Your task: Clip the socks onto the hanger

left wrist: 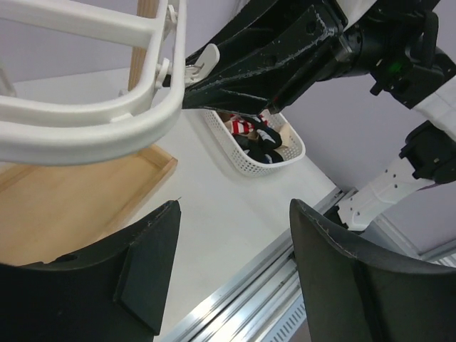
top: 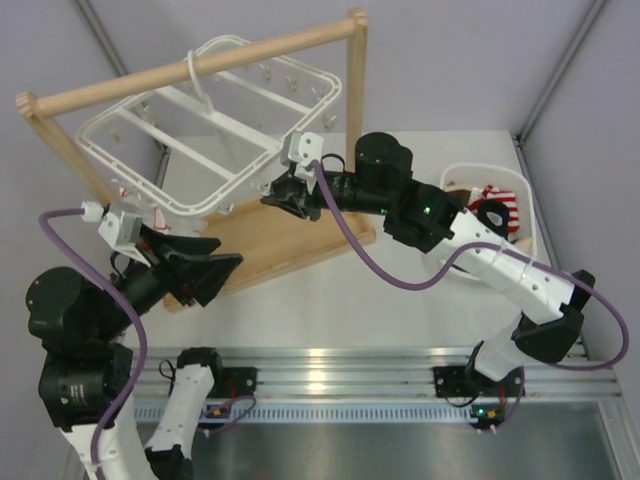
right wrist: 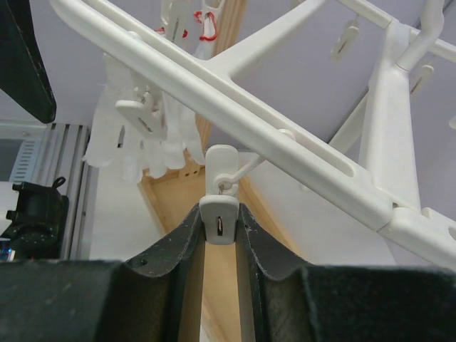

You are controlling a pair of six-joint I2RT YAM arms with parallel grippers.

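The white hanger (top: 165,187) hangs by its hook from a wooden bar, with clips along its edges. In the right wrist view, my right gripper is shut on a white clip (right wrist: 219,206) at the hanger's edge. White gloves (right wrist: 153,142) with red marks hang from other clips on the hanger; the top view shows only a bit of them behind my left arm. In front of the hanger's near left part stands my left gripper, open, its fingers apart and nothing between them. Striped and dark socks (left wrist: 242,127) lie in the white basket (left wrist: 246,165).
A wooden base (top: 262,250) with a rim spreads under the hanger, with posts rising to the bar (top: 240,55). Bare white table (top: 350,300) lies between the base and the basket. A metal rail (top: 330,360) runs along the front.
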